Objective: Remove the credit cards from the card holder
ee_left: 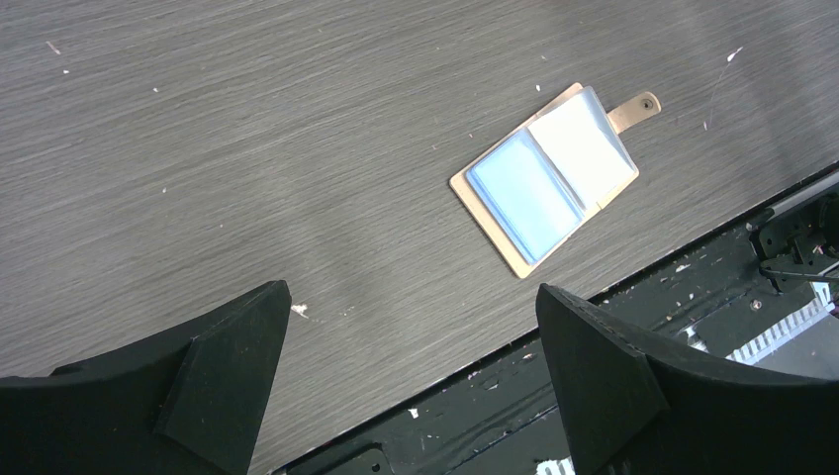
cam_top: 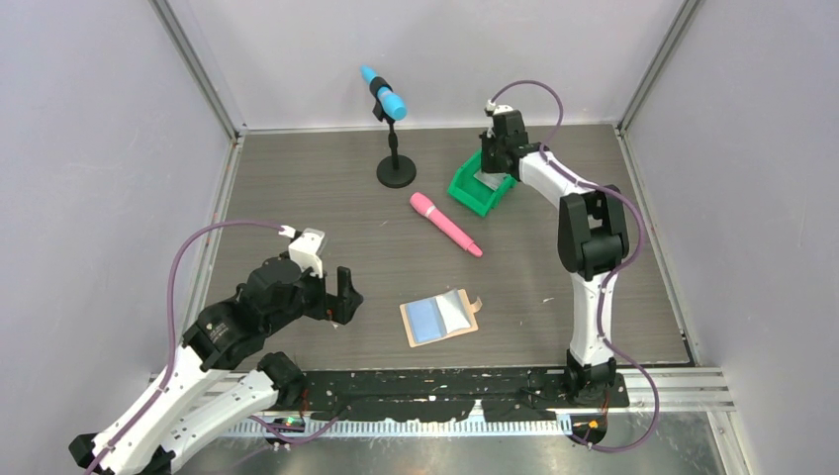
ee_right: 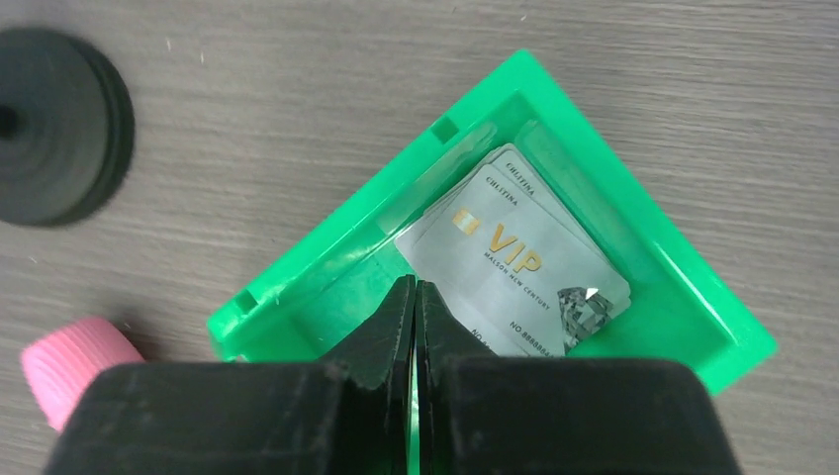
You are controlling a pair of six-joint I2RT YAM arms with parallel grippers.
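Note:
The card holder (cam_top: 438, 317) lies open near the front middle, blue and white sleeves on a tan cover, seen also in the left wrist view (ee_left: 529, 198). Silvery VIP cards (ee_right: 505, 267) lie stacked in a green tray (ee_right: 693, 297) at the back right. My right gripper is over the tray, its fingertips pressed together; I cannot make out what, if anything, is between them. My left gripper stands open at the left, apart from the holder, with nothing between its fingers.
A blue microphone (cam_top: 394, 102) on a black stand is at the back middle. A pink microphone (cam_top: 445, 224) lies between holder and tray. The left and right front of the table have free room.

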